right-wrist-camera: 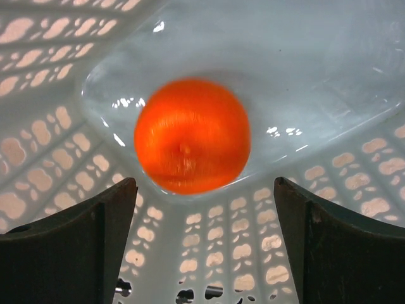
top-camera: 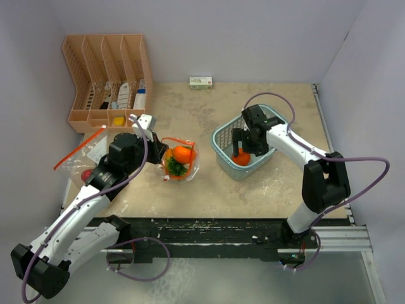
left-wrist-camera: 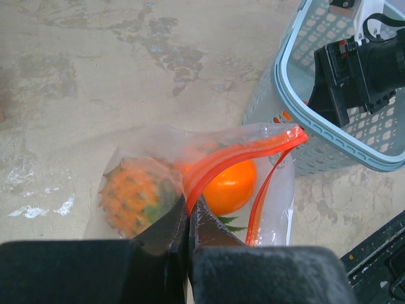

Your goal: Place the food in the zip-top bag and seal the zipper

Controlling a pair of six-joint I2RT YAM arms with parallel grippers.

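Note:
A clear bag [top-camera: 194, 166] with a red zip edge [left-wrist-camera: 235, 155] stands mouth-open on the table. Inside it show a pineapple-like item [left-wrist-camera: 136, 195], an orange fruit [left-wrist-camera: 231, 188] and green leaves [top-camera: 176, 166]. My left gripper is shut on the bag's rim at the zip edge. Over in the blue basket [top-camera: 224, 159] lies a round orange-red food item [right-wrist-camera: 192, 136], near one corner of the floor. My right gripper reaches down into the basket, open, its fingers apart with the item ahead of them and nothing between.
A second red-zipped bag [top-camera: 81, 159] with a red item in it lies at the left, partly behind my left arm. An orange rack [top-camera: 76, 79] stands at the back left, a small box [top-camera: 200, 82] at the back. Table between bag and basket is clear.

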